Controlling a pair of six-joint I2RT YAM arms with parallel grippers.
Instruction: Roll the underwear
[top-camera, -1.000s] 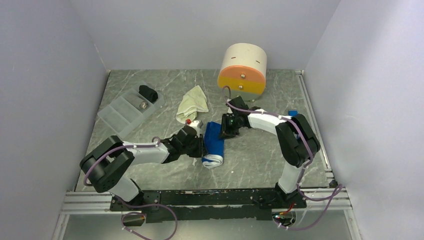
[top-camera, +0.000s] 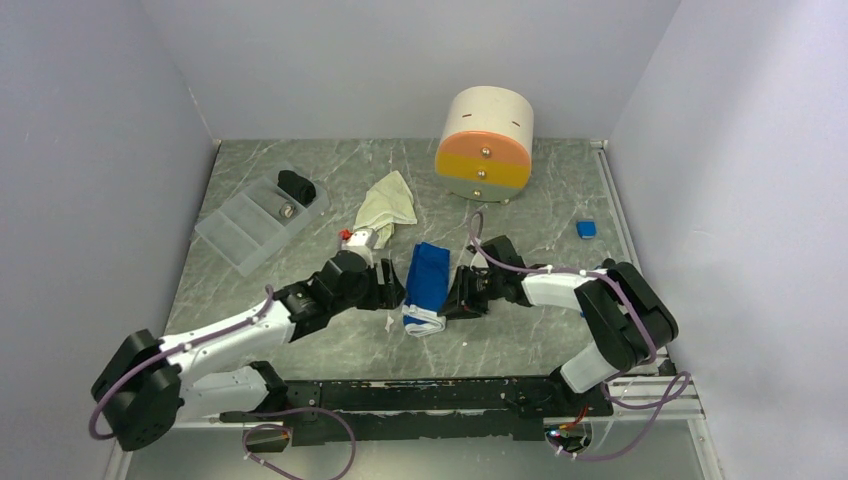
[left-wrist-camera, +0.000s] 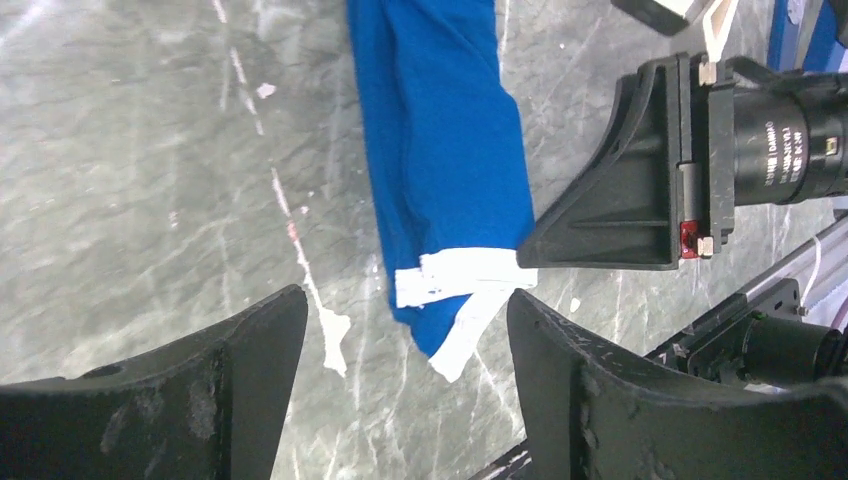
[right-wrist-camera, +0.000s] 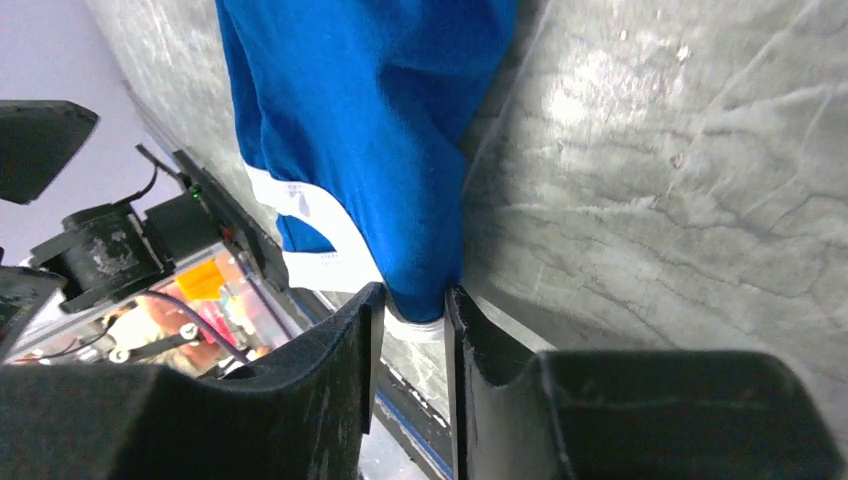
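Note:
The blue underwear (top-camera: 429, 272) lies lengthwise on the table, its white-banded end (top-camera: 423, 321) nearest the robot. Left of it, my left gripper (top-camera: 398, 284) hangs apart from the cloth, open. In the left wrist view the underwear (left-wrist-camera: 460, 160) shows between and beyond those spread fingers, and the band's corner is skewed. My right gripper is at the right edge of the banded end. Its fingertips stand close together on either side of a bunched blue and white fold (right-wrist-camera: 420, 270); whether they grip it firmly is unclear.
Behind the left arm lies a pale yellow cloth (top-camera: 386, 204). A clear divided tray (top-camera: 238, 232) with a black bundle is at the back left. The rounded drawer cabinet (top-camera: 487, 135) stands at the back, and a small blue item (top-camera: 586, 229) lies to the right.
The left gripper has drawn back left, away from the cloth, and opened wider. The right gripper has come down along the underwear's right side to its white-banded end.

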